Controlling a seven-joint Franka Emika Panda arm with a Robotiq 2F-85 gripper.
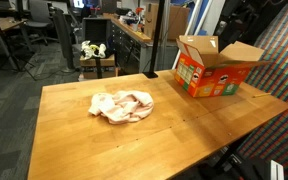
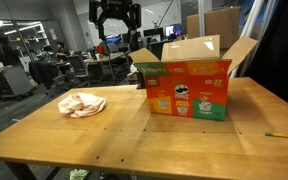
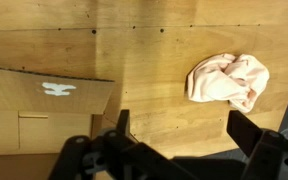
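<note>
A crumpled pale pink cloth [image 1: 122, 106] lies on the wooden table, left of the box in exterior view 1. In the wrist view the cloth [image 3: 227, 82] is at the right, beyond the fingers and apart from them. A red, green and orange cardboard box [image 2: 189, 95] stands on the table with its flaps spread; its inside is mostly hidden in the exterior views. High above the table, near the box, hangs my gripper [image 2: 114, 48]. Seen from the wrist, the gripper has its dark fingers wide apart, with only bare table showing between them.
Raised box flaps [image 3: 44, 92] reach close to the left finger in the wrist view. A thin yellow pencil-like item [image 2: 283, 136] lies right of the box. Bare tabletop [image 1: 79, 140] spreads around the cloth. Chairs and desks stand behind the table.
</note>
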